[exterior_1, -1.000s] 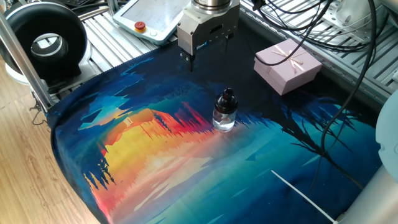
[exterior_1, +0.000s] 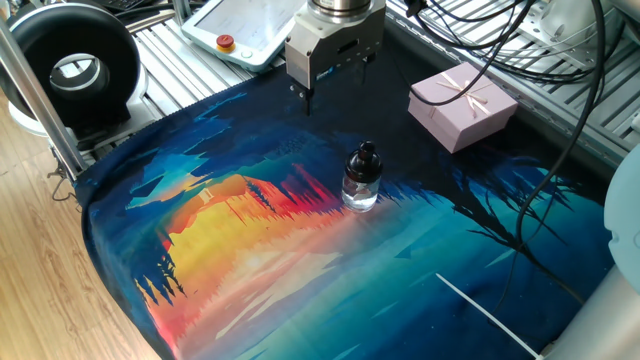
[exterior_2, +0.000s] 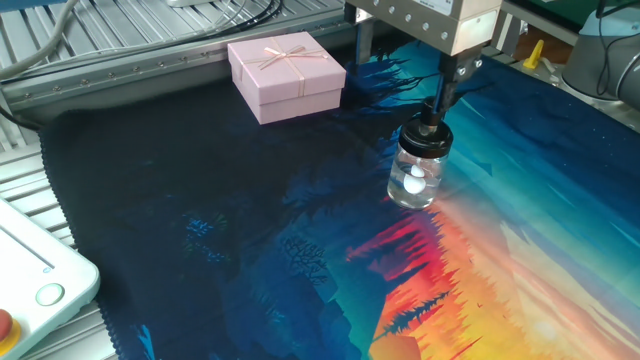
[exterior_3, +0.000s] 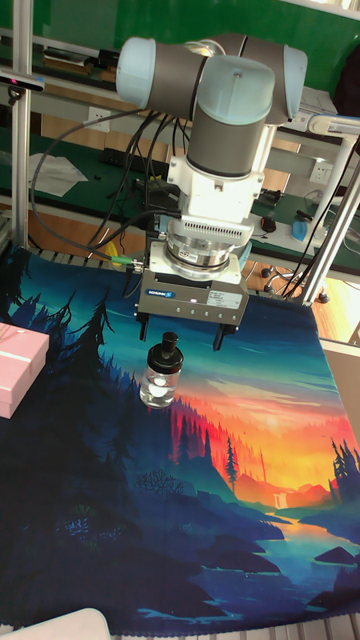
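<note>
A small clear glass jar with a black lid and knob (exterior_1: 361, 180) stands upright on the printed cloth, with clear contents and a white spot inside it (exterior_2: 415, 180). My gripper (exterior_1: 337, 90) hangs above the cloth, its two thin black fingers (exterior_3: 219, 336) spread wide and nothing between them. In exterior view 2 one finger overlaps the jar's knob, but the other views show the jar standing free, apart from the gripper. A pink gift box with a ribbon bow (exterior_2: 287, 80) sits closed on the cloth's dark part.
The cloth (exterior_1: 250, 290) is otherwise bare around the jar. A teach pendant with a red button (exterior_1: 226, 43) and a black spool (exterior_1: 75, 70) lie beyond its edge. Dark cables (exterior_1: 597, 60) hang over the box side. A white rod (exterior_1: 487, 312) crosses the near corner.
</note>
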